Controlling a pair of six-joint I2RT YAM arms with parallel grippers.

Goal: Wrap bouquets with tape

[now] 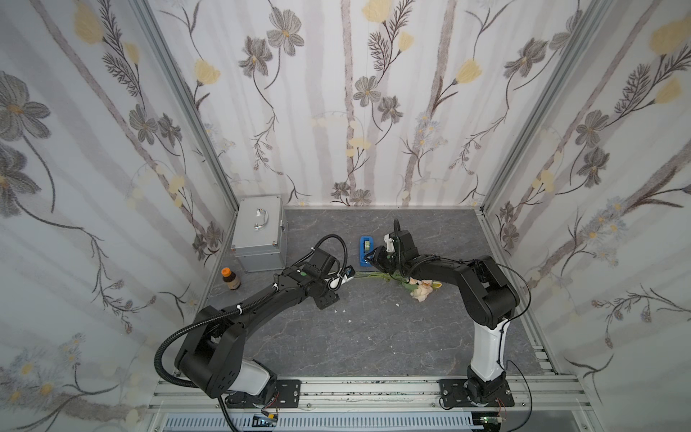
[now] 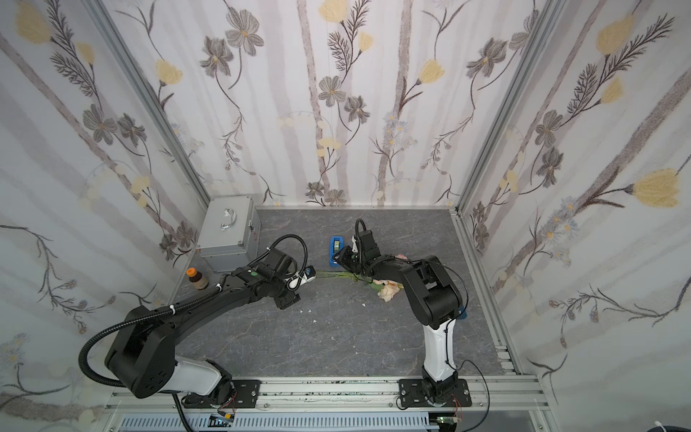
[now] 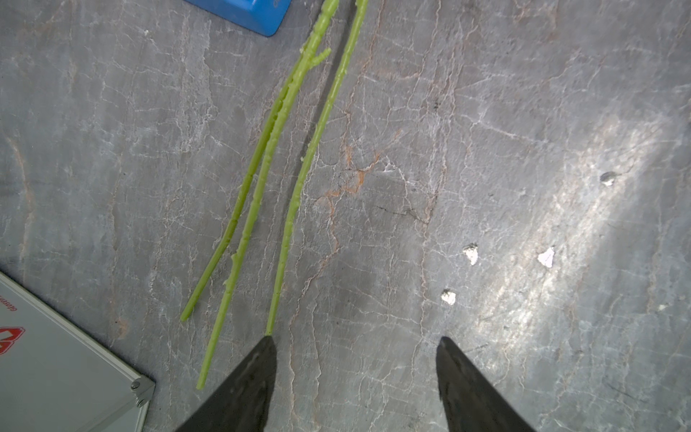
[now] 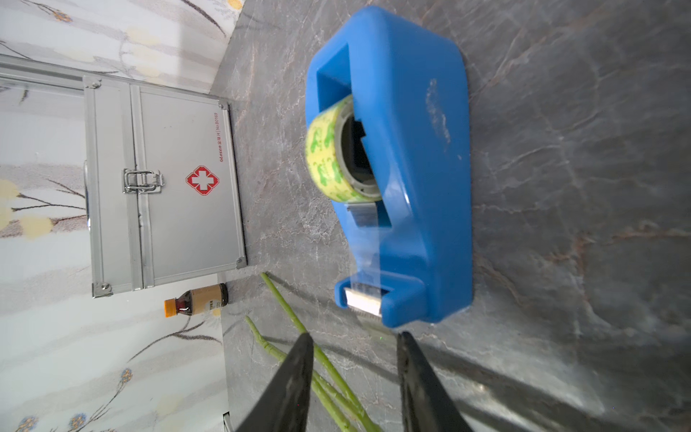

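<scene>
A blue tape dispenser (image 4: 439, 180) with a tape roll (image 4: 331, 151) stands at mid-table; a clear strip runs down to its cutter. The right gripper is open at the dispenser's cutter end, nothing seen held. Green stems (image 3: 252, 208) lie below the dispenser, their pale flower heads (image 1: 421, 291) to the right, partly under the right arm. My left gripper hangs open over the table beside the stem ends, nothing between its fingers.
A silver case (image 1: 255, 244) stands at the back left, with a brown bottle (image 1: 231, 280) in front of it. The front middle of the table (image 2: 324, 338) is clear apart from small white scraps.
</scene>
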